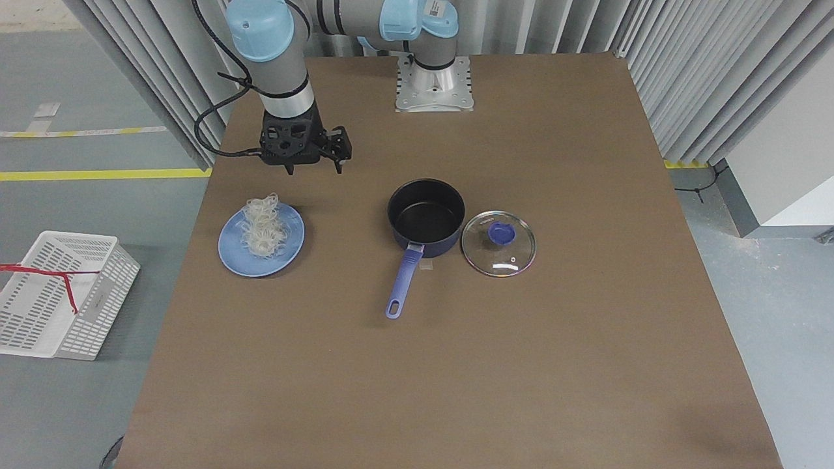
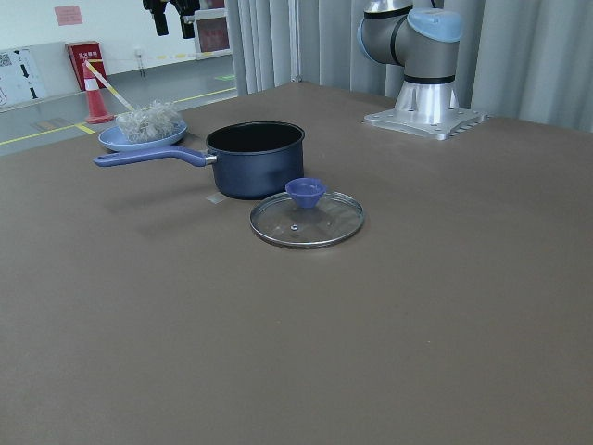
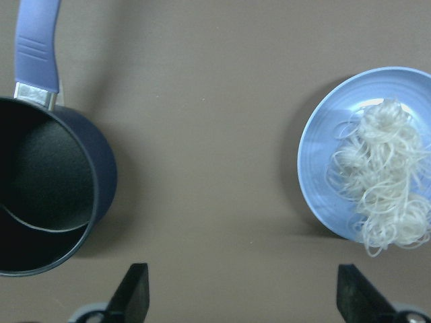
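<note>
My gripper [image 1: 314, 168] hangs open above the table, behind and above a blue plate [image 1: 234, 250] piled with white noodles [image 1: 264, 227]; in the wrist view its two fingers stand far apart with nothing between them. A dark blue pot [image 1: 426, 211] sits right of the plate, its purple handle [image 1: 402, 285] pointing to the table's front. Beside the pot, on the right, a glass lid [image 1: 500, 256] with a blue knob [image 1: 502, 233] lies on the table.
The brown table [image 1: 453, 375] is clear in front, at the right and at the back right. The arm's base stands at the back. A white basket [image 1: 94, 336] is on the floor to the left. Grey curtains line the back.
</note>
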